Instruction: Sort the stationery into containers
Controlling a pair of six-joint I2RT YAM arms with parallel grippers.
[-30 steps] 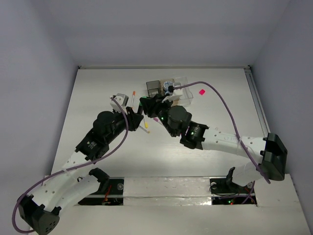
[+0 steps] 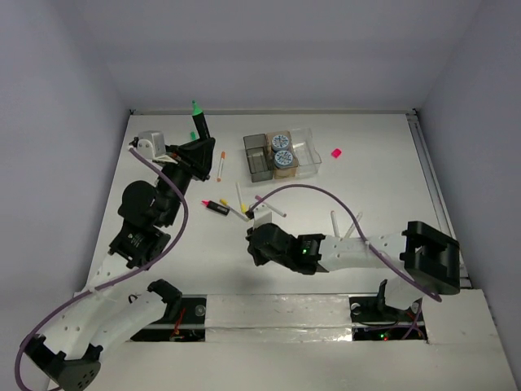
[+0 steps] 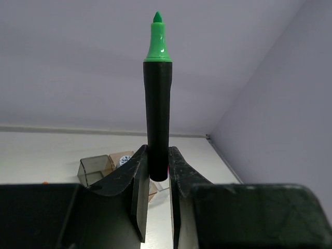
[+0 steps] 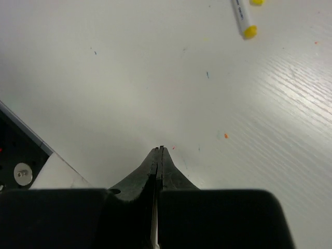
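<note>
In the left wrist view a black marker with a green end [image 3: 157, 98] stands upright, my left gripper shut on its lower body. From above, that gripper [image 2: 205, 147] is at the left, high over the back of the table. My right gripper is shut with nothing visible between its fingertips, over bare table. A black marker with a pink end [image 2: 216, 208] lies left of centre. Around it are an orange-ended pen [image 2: 221, 167], a yellow-ended white pen [image 2: 240, 195] and a pink-ended pen [image 2: 271, 206].
Grey and clear containers [image 2: 257, 167] stand at the back centre, with two round-lidded jars [image 2: 283, 159] between. A small green piece [image 2: 194, 136] lies behind my left gripper, a pink piece [image 2: 336, 153] right of the containers. White pens [image 2: 334, 222] lie behind the right arm.
The grippers were close together near the containers and have separated. My left one has moved back and left with the green-ended marker; my right one has come toward the front. The pink-ended marker now shows.
</note>
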